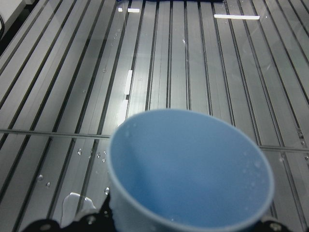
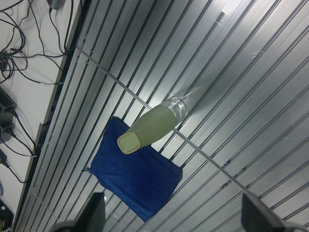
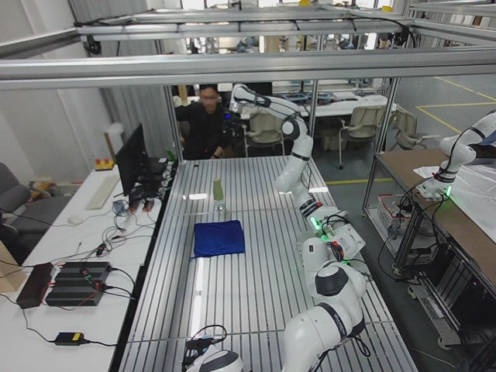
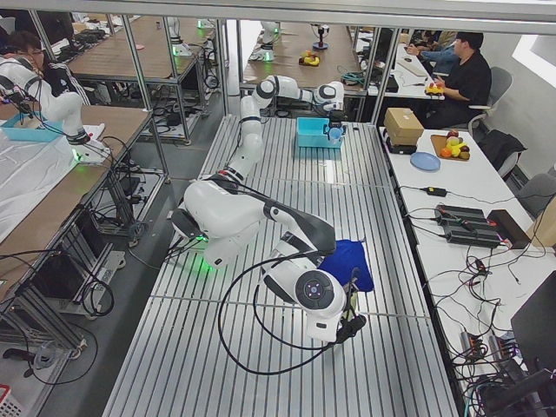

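Observation:
My left gripper is shut on a light blue cup (image 1: 190, 169), raised over the slatted table (image 1: 58, 96); in the camera right view the cup (image 4: 334, 132) is at a blue bin (image 4: 311, 139) at the far end. My right gripper is open above a green-and-clear bottle (image 2: 154, 123), nothing between its fingers. The bottle lies or stands (cannot tell from above) beside a folded dark blue cloth (image 2: 135, 179); in the camera left view it is upright (image 3: 218, 194) behind the cloth (image 3: 218, 239).
A white side desk (image 3: 93, 217) with monitor, power units and cables runs along the table. A person (image 3: 203, 124) stands beyond the table's end. The slatted surface around the cloth is mostly clear; water drops lie below the left gripper.

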